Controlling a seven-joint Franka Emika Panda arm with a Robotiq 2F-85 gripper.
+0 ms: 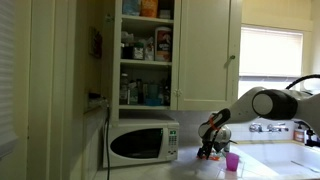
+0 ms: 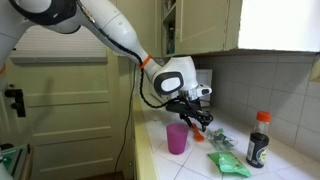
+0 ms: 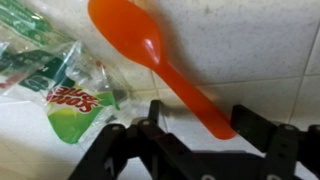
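An orange spoon (image 3: 128,32) lies on the pale tiled surface in the wrist view, its bowl toward the top and its handle running down to the right. My gripper has its dark fingers apart, with the handle between them and a gap to its left. In exterior view 2 my gripper (image 2: 195,115) points down at the counter, and a bit of orange (image 2: 197,136) shows beneath it, just behind the purple cup.
The purple cup (image 2: 177,138) stands close to the gripper. A crumpled clear plastic wrapper with a green label (image 3: 75,115) lies left of the spoon in the wrist view. Nearby are a green packet (image 2: 228,164) and a dark bottle with a red cap (image 2: 259,142). A microwave (image 1: 143,142) sits further along the counter.
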